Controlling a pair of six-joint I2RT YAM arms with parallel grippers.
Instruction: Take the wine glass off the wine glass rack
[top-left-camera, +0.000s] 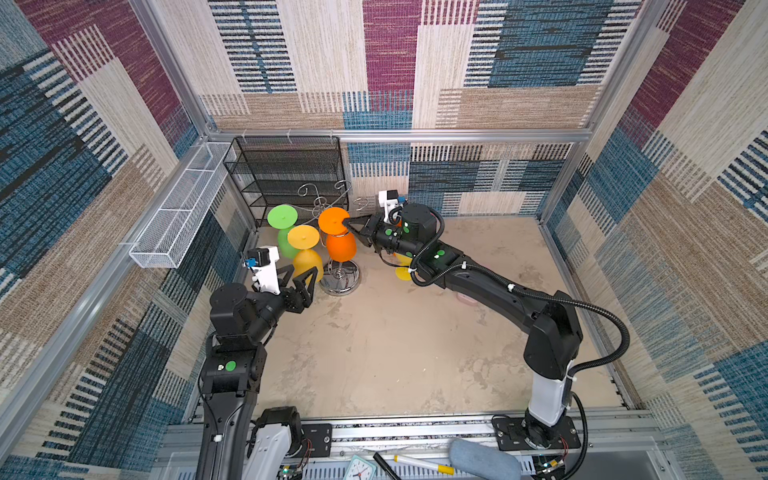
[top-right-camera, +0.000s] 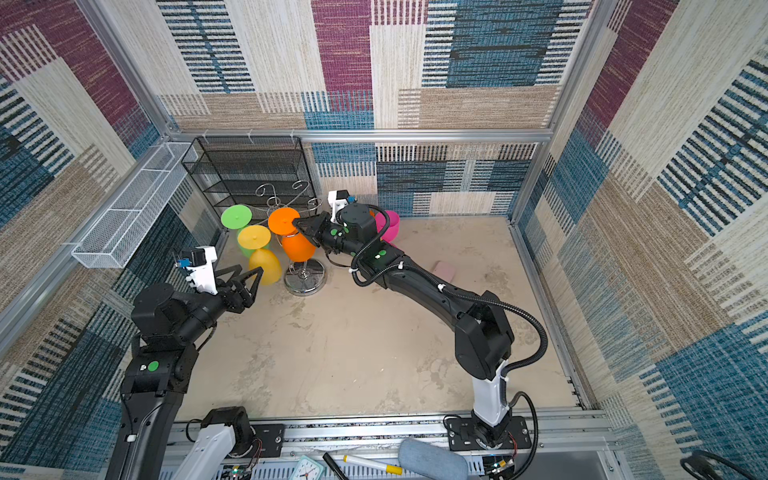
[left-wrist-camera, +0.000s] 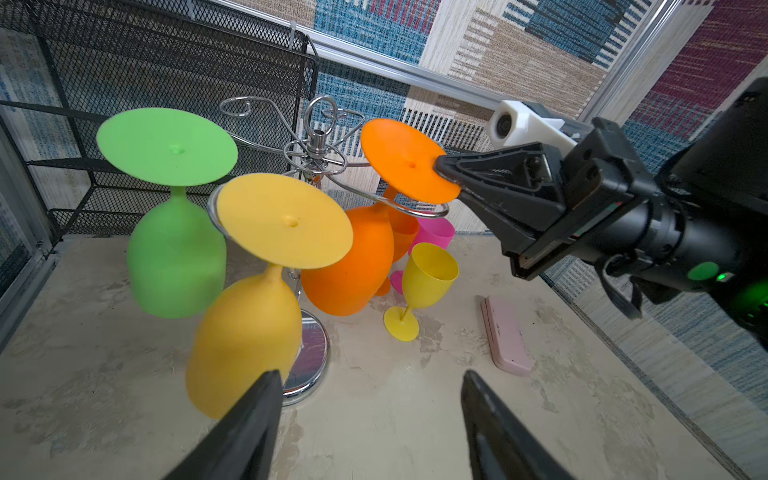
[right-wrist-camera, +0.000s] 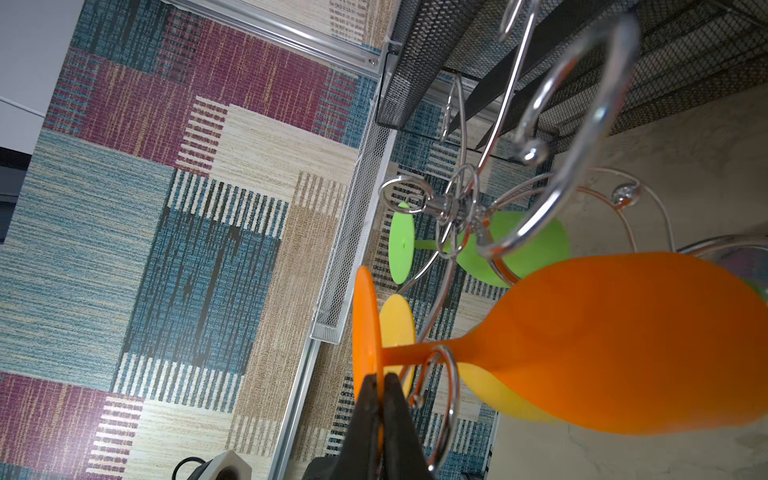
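Observation:
Green (left-wrist-camera: 176, 248), yellow (left-wrist-camera: 240, 344) and orange (left-wrist-camera: 344, 272) wine glasses hang upside down on the chrome rack (left-wrist-camera: 316, 160). My right gripper is shut on the edge of the orange glass's disc foot, at the rack's right side, with the glass's stem still at the wire loop. My left gripper stands open in front of and below the yellow glass, nothing between its blurred fingers in the left wrist view.
An upright yellow goblet (left-wrist-camera: 424, 280), one pink cup, one orange cup and a pink case (left-wrist-camera: 504, 336) stand behind and right. A black mesh shelf (top-left-camera: 284, 160) is at the back; the front table (top-right-camera: 336, 352) is clear.

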